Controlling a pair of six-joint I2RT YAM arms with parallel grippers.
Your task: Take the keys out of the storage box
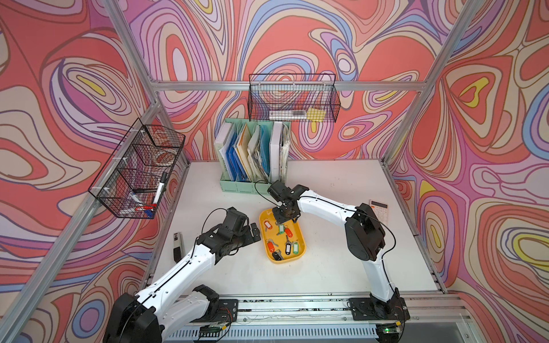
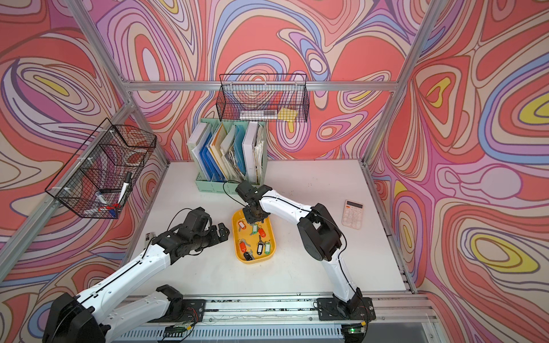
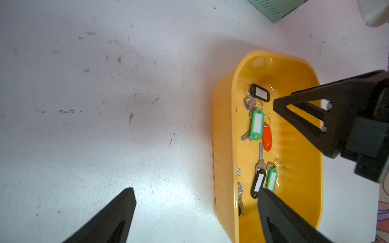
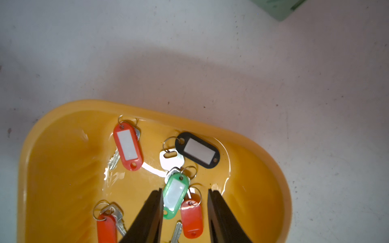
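Observation:
In the yellow storage box [image 4: 87, 107] lie several keys with red, green and black tags. The right gripper is over the box, partly open; a green-tagged key [image 4: 175, 194] and a red-tagged key [image 4: 192, 220] show in the gap between its fingers. Near the box's back wall lie a black-tagged key [image 4: 198, 149] and another red-tagged key [image 4: 128, 146]. My left gripper stands open above the table, left of the box, with its fingers well apart and nothing held. In the left wrist view, the right gripper reaches over the box from the right.
Behind the box stands a green file holder [image 1: 240, 186] full of folders. A pink calculator [image 1: 378, 211] rests at the right and a dark remote-like object [image 1: 177, 247] at the left. Wire baskets [image 1: 294, 100] hang above. The table's right side is mostly free.

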